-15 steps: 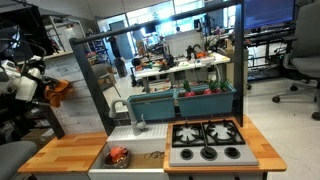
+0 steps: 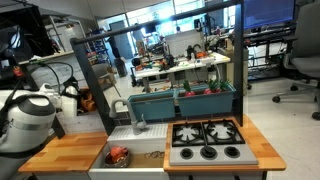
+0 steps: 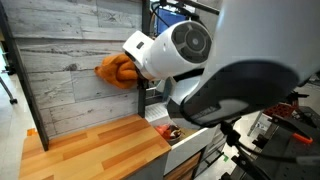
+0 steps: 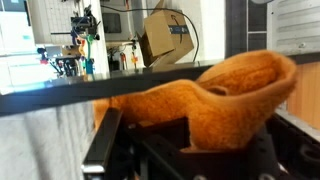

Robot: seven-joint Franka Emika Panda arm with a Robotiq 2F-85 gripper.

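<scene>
An orange cloth [image 4: 235, 105] is bunched over my gripper in the wrist view, covering most of the fingertips. The gripper appears shut on the cloth, though its actual grip is hidden. Exterior view 2 has the cloth [image 3: 118, 70] raised above the wooden counter, in front of the pale plank wall, with the white arm [image 3: 180, 50] beside it. From exterior view 1, only part of the cloth [image 2: 88, 104] shows behind the arm at the left.
The wooden counter [image 2: 68, 152] below is mostly clear. To its right are a sink with a bowl [image 2: 117, 157] in it and a stove [image 2: 210, 142]. A dark upright post [image 2: 93, 85] and overhead bar frame the counter. A blue shelf [image 2: 185, 105] stands behind.
In exterior view 1, the arm and orange cloth have moved to the right and lower, nearer the dark post. The counter items have stayed where they were.
</scene>
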